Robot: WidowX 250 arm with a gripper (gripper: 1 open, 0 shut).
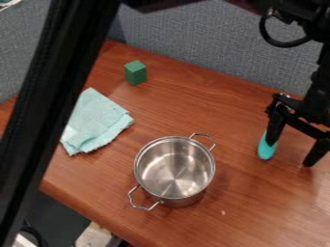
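Note:
My black gripper is low at the right side of the table, its two fingers spread apart beside a teal oblong object, which lies by the left finger and is partly hidden behind it. Whether that finger touches it I cannot tell. A steel pot with two handles stands at the front centre. A folded pale teal cloth lies on the left, and a green block sits at the back left.
The wooden table is clear in the middle and back. Grey padded walls stand behind it. A dark frame post crosses the left of the view.

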